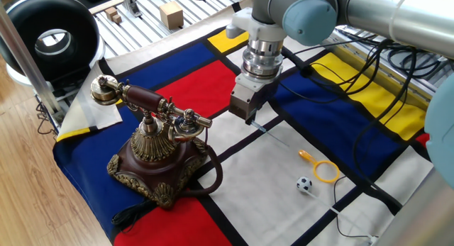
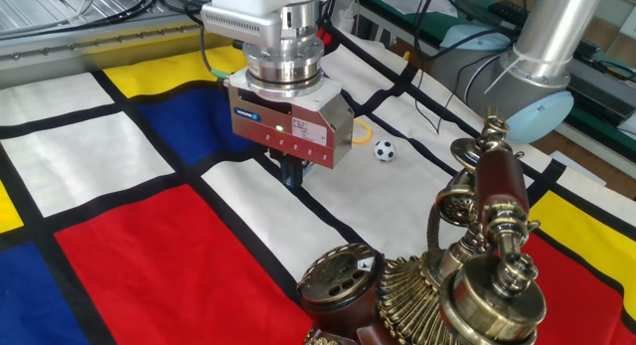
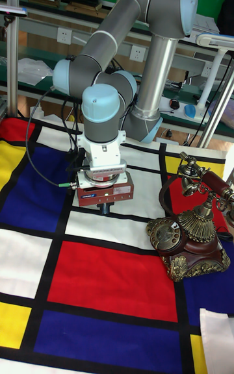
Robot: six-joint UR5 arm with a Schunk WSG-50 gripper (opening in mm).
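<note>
My gripper (image 1: 252,121) points down above the patterned cloth, to the right of the antique telephone in exterior view 1. A thin tool (image 1: 270,134) with a pale blue handle and a slender shaft slants out from its fingertips; the gripper appears shut on the handle. In exterior view 2 the dark fingers (image 2: 291,172) look close together below the red-faced body, and the tool is hidden there. A yellow-orange ring with a handle (image 1: 326,171) lies on the cloth, with a small black and white ball (image 1: 304,184) beside it.
The dark red and brass telephone (image 1: 152,150) is a tall obstacle, its cord curling toward the gripper's side. Black cables (image 1: 379,76) hang near the arm. The cloth's red and blue panels (image 3: 110,273) at the front of exterior view 3 are clear.
</note>
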